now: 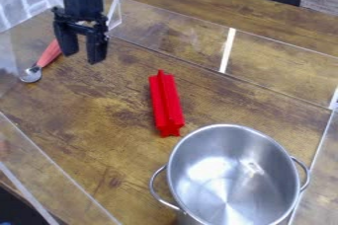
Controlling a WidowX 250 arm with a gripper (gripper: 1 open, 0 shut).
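Note:
My black gripper hangs at the upper left, its two fingers spread with nothing seen between them, over the red-handled scoop-like utensil, which lies on the wooden table and is partly hidden behind it. A red elongated block lies in the middle of the table. A large steel pot with two handles stands at the lower right.
The wooden table is clear around the block and on the left front. A short white tape strip stands upright near the back centre. A wooden wall edge is at the top right.

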